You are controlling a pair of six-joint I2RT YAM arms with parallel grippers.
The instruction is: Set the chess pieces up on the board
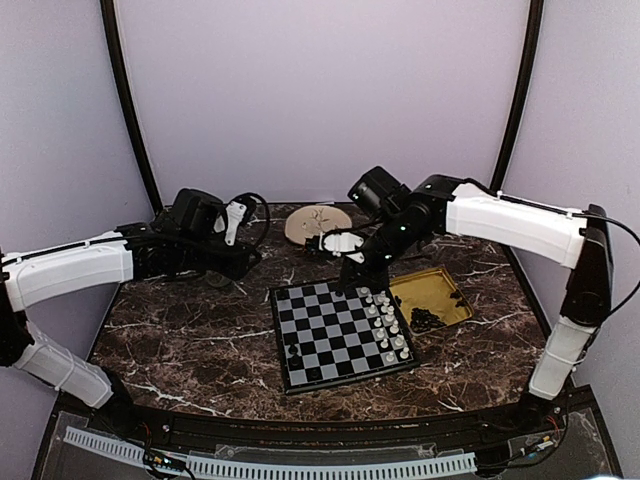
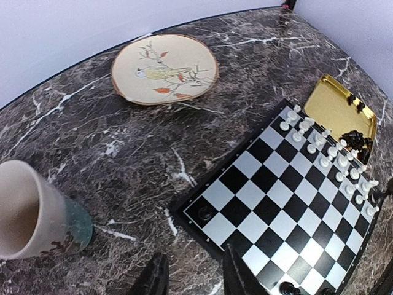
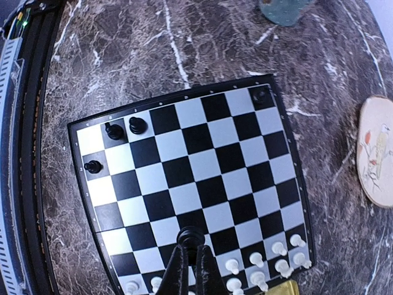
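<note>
In the right wrist view, my right gripper is shut on a black chess piece [image 3: 191, 235], its round base facing the camera; which kind of piece is unclear. It hangs above the chessboard [image 1: 318, 325]. White pieces [image 1: 382, 325] fill two rows along the tray side. Across the board, a black corner piece [image 3: 260, 94] stands alone, while two black pieces [image 3: 137, 125] and a smaller one [image 3: 93, 166] stand near the other corner. My left gripper is open and empty, left of the board.
A gold tray [image 1: 425, 288] right of the board holds several black pieces [image 2: 355, 140]. A round plate [image 1: 318, 224] with a bird picture lies behind the board. Close to the left gripper stands a cup [image 2: 58, 215]. The front left of the table is bare.
</note>
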